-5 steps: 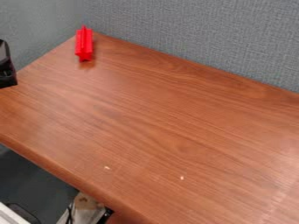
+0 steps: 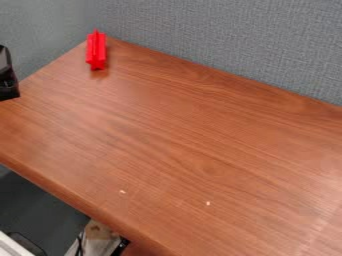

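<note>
A red elongated object [image 2: 96, 50] stands near the back left of the wooden table [image 2: 187, 140], close to the grey partition. A black shape [image 2: 7, 75] is cut off at the left edge of the camera view; I cannot tell whether it is part of my arm. No gripper fingers can be made out in this view.
Grey fabric partitions [image 2: 227, 40] border the back and left of the table. Most of the tabletop is clear apart from small light specks. Below the front left edge are a dark floor, cables and a white item [image 2: 11, 249].
</note>
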